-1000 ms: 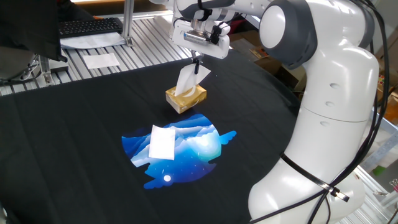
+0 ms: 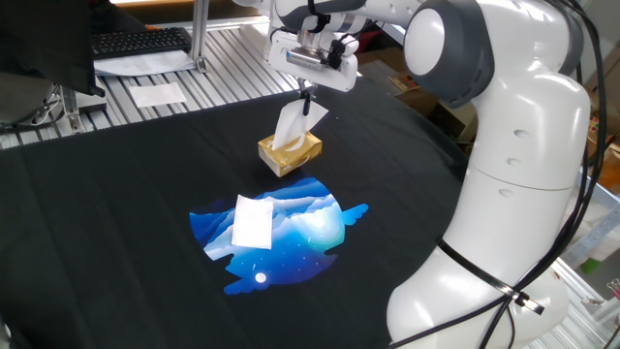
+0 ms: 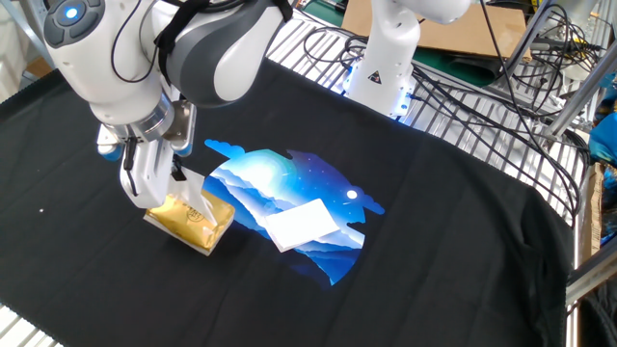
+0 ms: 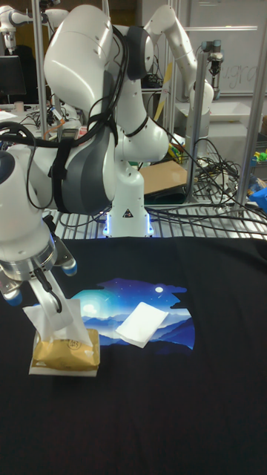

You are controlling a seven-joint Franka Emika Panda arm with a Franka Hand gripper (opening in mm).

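A gold tissue pack (image 2: 291,155) lies on the black cloth, and a white tissue (image 2: 291,124) stands up out of its opening. Above the pack, my gripper (image 2: 306,105) points down with its fingers close together at the top of that tissue; it looks shut on it. In the second view the tissue (image 3: 196,193) reaches from the fingertips down into the pack (image 3: 196,220). The third view shows the tissue (image 4: 63,323) spread upright above the pack (image 4: 67,354), one finger overlapping it.
A folded white sheet (image 2: 253,223) rests on a blue printed picture (image 2: 310,228) beside the pack. Black cloth (image 2: 116,252) around them is clear. A keyboard (image 2: 140,43) and papers (image 2: 157,94) lie beyond the cloth on the slatted metal table.
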